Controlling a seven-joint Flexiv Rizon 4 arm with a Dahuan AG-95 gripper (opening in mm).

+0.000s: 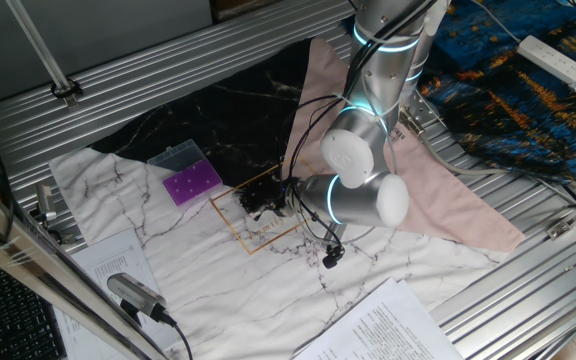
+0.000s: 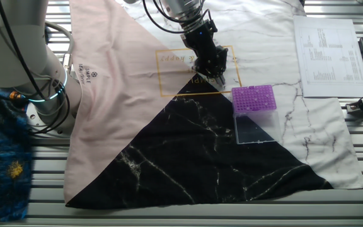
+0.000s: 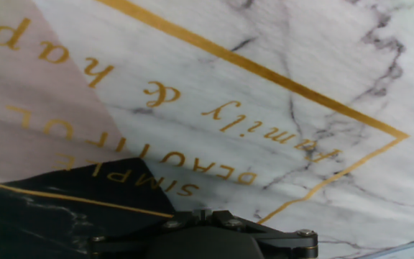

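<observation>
My black gripper (image 2: 217,77) points down over the cloth, near the gold printed frame and the tip of the black area. In exterior view 1 the gripper (image 1: 252,212) is a dark shape against dark cloth, and how far its fingers stand apart is unclear. Only the gripper's black knuckles and linkage show along the bottom edge of the wrist view; its fingertips are not distinct there. A purple rack (image 2: 254,98) with a grid of holes and a clear lid (image 2: 256,128) lies beside the gripper, apart from it. Pale spots dot the purple rack (image 1: 193,183) in exterior view 1.
A marble, black and pink patterned cloth (image 1: 198,270) covers the slatted metal table. Printed paper (image 1: 380,325) lies at the front edge, another sheet (image 2: 329,57) near a keyboard (image 1: 8,305). A camera (image 1: 136,292) stands at the left. Much of the cloth is clear.
</observation>
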